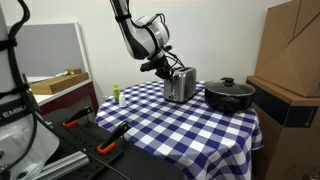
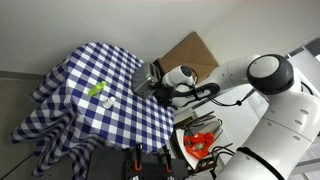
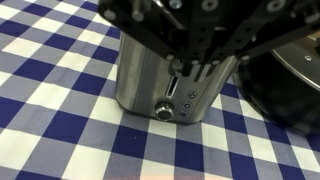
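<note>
A silver toaster (image 1: 183, 88) stands upright on a blue-and-white checked cloth. Its front face, with a lever slot and a round dial (image 3: 165, 111), fills the middle of the wrist view. My gripper is close to the upper part of that face, near the slot, its dark fingers shut with nothing seen between them. Whether the fingertips touch the toaster I cannot tell. From the side, the gripper (image 1: 168, 73) shows at the toaster's near left edge. In the second exterior view the arm covers part of the toaster (image 2: 146, 76).
Right beside the toaster sits a black lidded pot (image 1: 229, 97). A green item (image 2: 97, 88) and a small white one (image 2: 109, 102) lie toward the cloth's other side. Cardboard boxes (image 1: 285, 117) border the right. Most of the checked cloth (image 1: 180, 126) is bare.
</note>
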